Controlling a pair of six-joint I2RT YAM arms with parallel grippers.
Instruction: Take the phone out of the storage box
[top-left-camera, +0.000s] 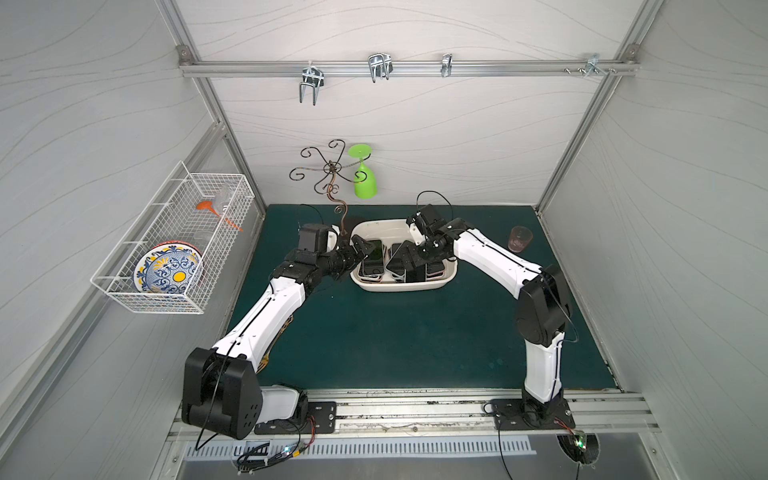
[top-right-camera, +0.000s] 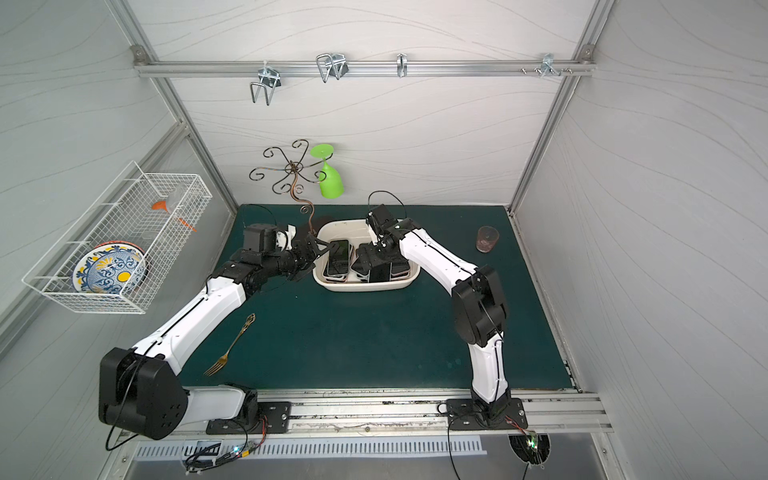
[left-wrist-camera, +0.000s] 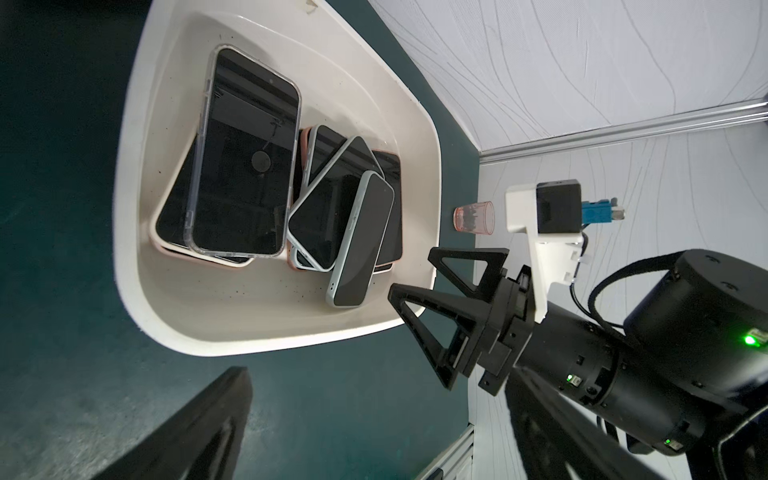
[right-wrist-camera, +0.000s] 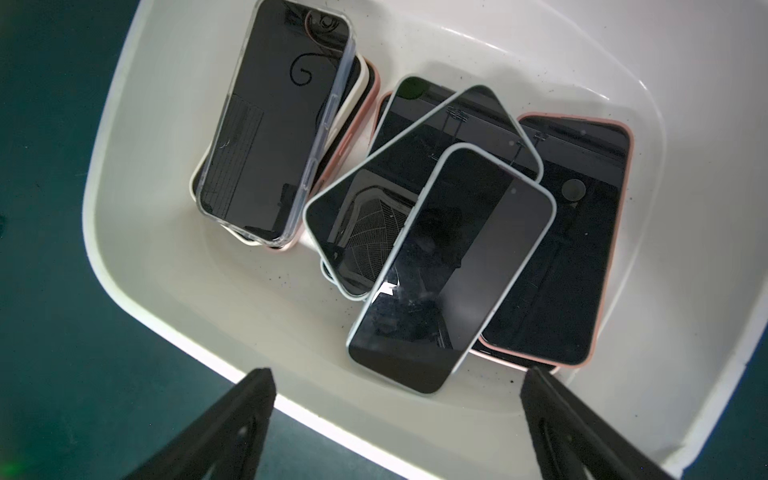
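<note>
Several phones lie in piles inside the white storage box (top-left-camera: 389, 289). A phone in a clear case (left-wrist-camera: 244, 152) tops the left pile. In the right wrist view, a pale-rimmed phone (right-wrist-camera: 452, 268) lies slanted across others, and a pink-rimmed phone (right-wrist-camera: 572, 240) is to its right. My left gripper (top-left-camera: 365, 246) is beside the box's left end, its fingers (left-wrist-camera: 196, 432) spread and empty. Over the right half of the box hangs my right gripper, open, with the slanted phone just ahead between its fingers in view and untouched.
A pinkish glass (top-left-camera: 520, 238) stands at the back right. Behind the box are a scrolled metal stand (top-left-camera: 332, 169) and a green goblet (top-left-camera: 365, 184). A gold fork (top-right-camera: 230, 345) lies front left. The table in front of the box is clear.
</note>
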